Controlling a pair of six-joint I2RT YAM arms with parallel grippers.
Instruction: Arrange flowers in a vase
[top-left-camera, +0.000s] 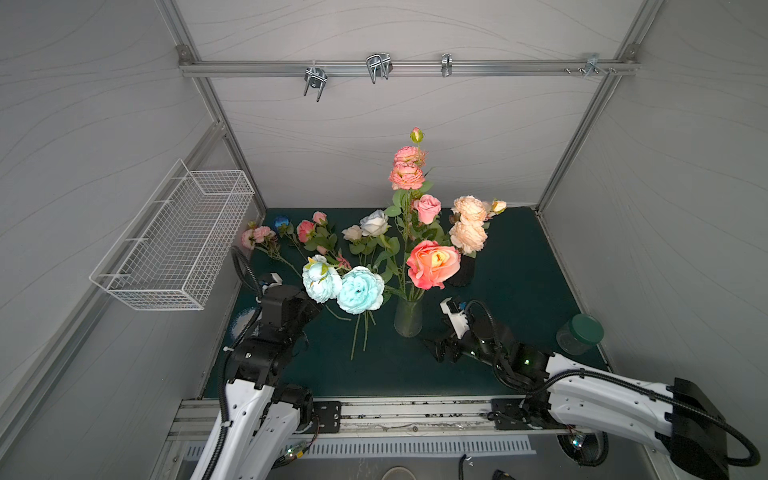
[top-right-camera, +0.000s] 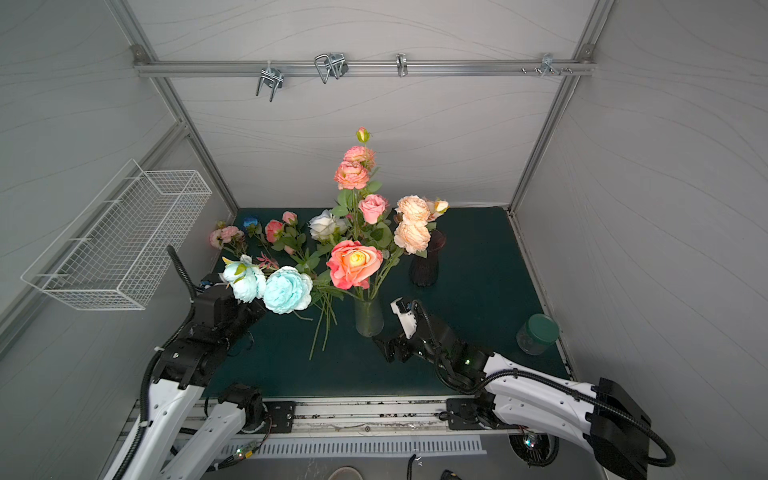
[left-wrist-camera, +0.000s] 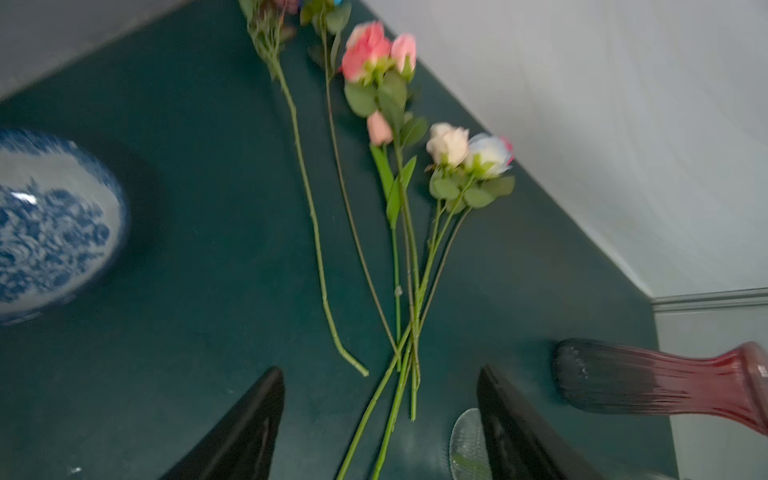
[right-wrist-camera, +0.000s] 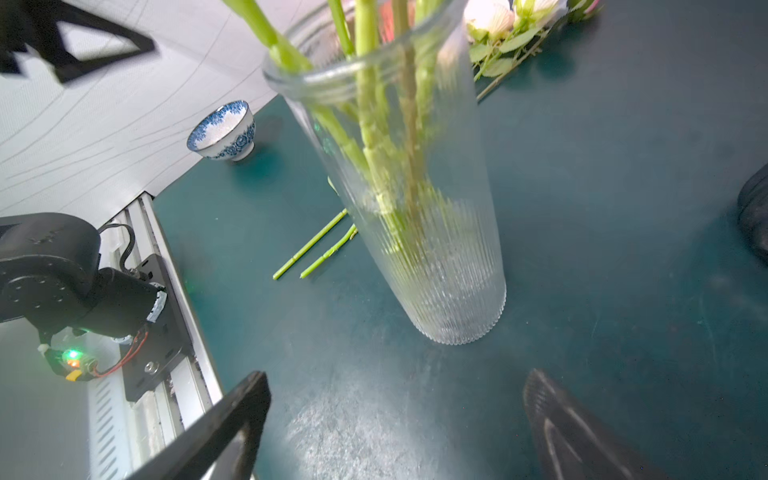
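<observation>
The clear ribbed vase (right-wrist-camera: 448, 264) stands upright mid-table with several stems in it. Above its rim spread a coral rose (top-left-camera: 433, 265), pink blooms (top-left-camera: 406, 176) and peach blooms (top-left-camera: 469, 224). Two pale-blue blooms (top-left-camera: 360, 289) lean out on the left, partly in front of my left arm. Loose flowers lie on the table behind, among them a coral-pink one (left-wrist-camera: 368, 54) and a white one (left-wrist-camera: 448, 144), their stems (left-wrist-camera: 412, 320) crossing. My left gripper is open above those stems, nothing between its fingers. Beside the vase base, my right gripper stands open and empty.
A dark red vase (top-right-camera: 426, 264) stands right of the clear one. The blue-and-white bowl (left-wrist-camera: 56, 224) is at the left, a green-lidded jar (top-left-camera: 579, 333) at the right. A wire basket (top-left-camera: 180, 240) hangs on the left wall. Table between vase and jar is clear.
</observation>
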